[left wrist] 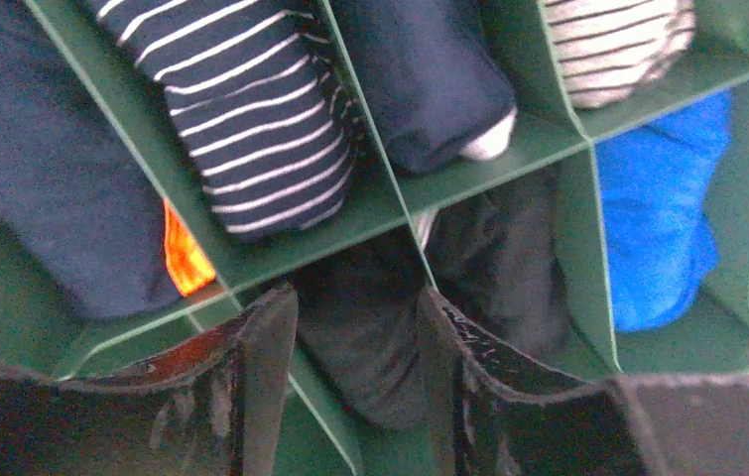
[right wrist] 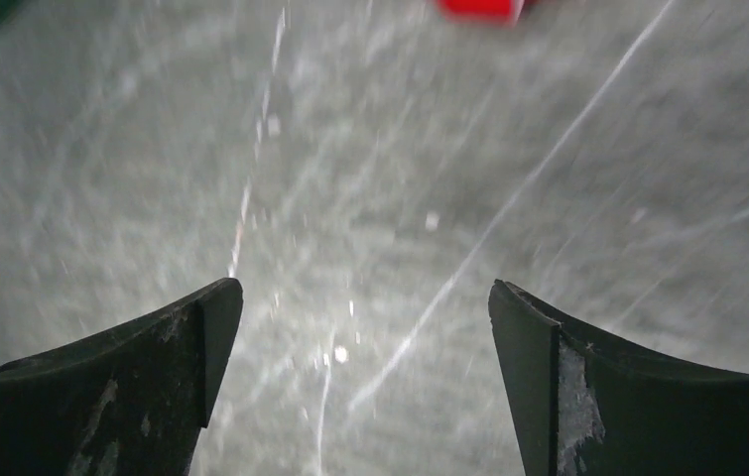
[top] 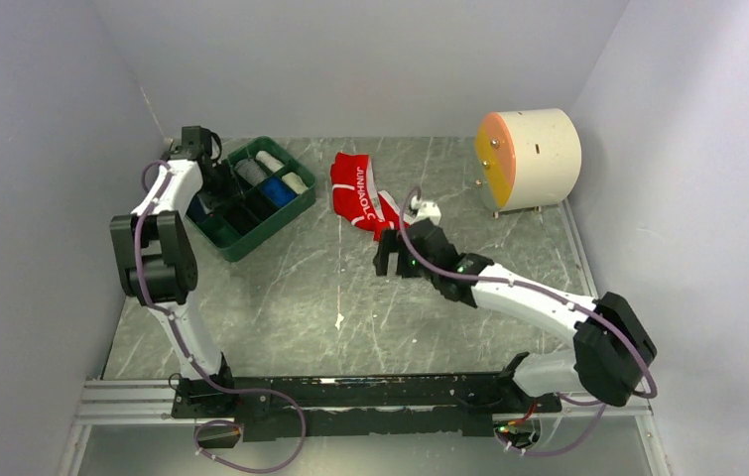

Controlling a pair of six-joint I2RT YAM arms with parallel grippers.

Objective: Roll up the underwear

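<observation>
Red underwear with white lettering (top: 352, 188) lies spread on the table at the back middle. My left gripper hangs over the green divided box (top: 261, 226) at the back left, its fingers part open above dark fabric (left wrist: 360, 377) in one compartment; I cannot see anything held. My right gripper (top: 387, 253) is open over the bare table just in front of the red underwear; only a red edge (right wrist: 479, 8) shows at the top of the right wrist view.
The box holds folded striped, navy, blue (left wrist: 658, 218) and dark cloths in compartments. A cream cylinder cabinet (top: 539, 159) stands at the back right. The front middle of the table (top: 311, 307) is clear.
</observation>
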